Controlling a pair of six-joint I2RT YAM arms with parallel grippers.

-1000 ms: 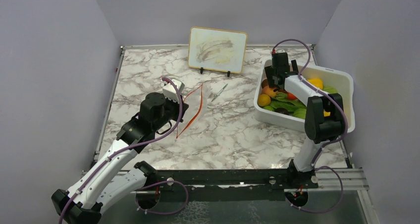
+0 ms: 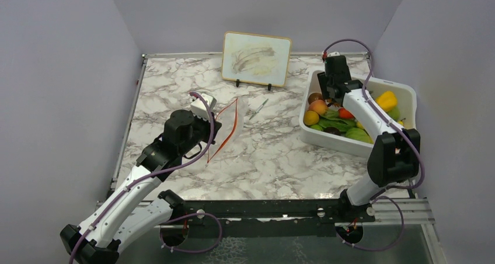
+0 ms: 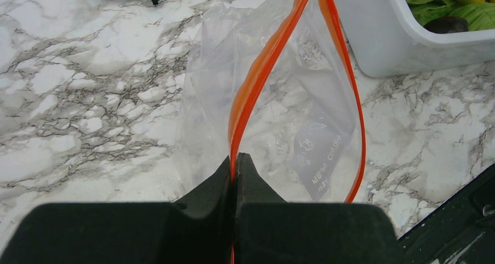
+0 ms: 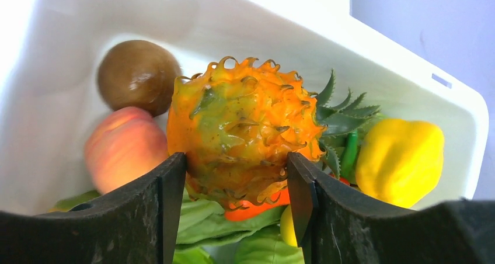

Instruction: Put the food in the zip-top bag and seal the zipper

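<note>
The clear zip top bag [image 3: 274,141], with orange zipper edges, hangs mouth open above the marble table. My left gripper is shut on one of its orange edges; the other edge bows away to the right. In the top view the bag [image 2: 236,127] shows beside the left gripper. At the white bin, my right gripper is shut on a spiky orange fruit [image 4: 245,124], with a finger [image 4: 169,188] against either side. That fruit is sharp while the fruit behind it looks blurred. From above, the right hand hides it.
The white bin [image 2: 330,140] holds a peach [image 4: 125,147], a brown round fruit [image 4: 140,77], a yellow pepper [image 4: 400,162] and leafy greens. A small whiteboard [image 2: 257,58] stands at the back, and a pen [image 2: 258,109] lies right of the bag. Centre front of the table is clear.
The right gripper's fingers have come closer together, and its arm has shifted slightly right and higher over the bin. The left arm and bag look almost unmoved.
</note>
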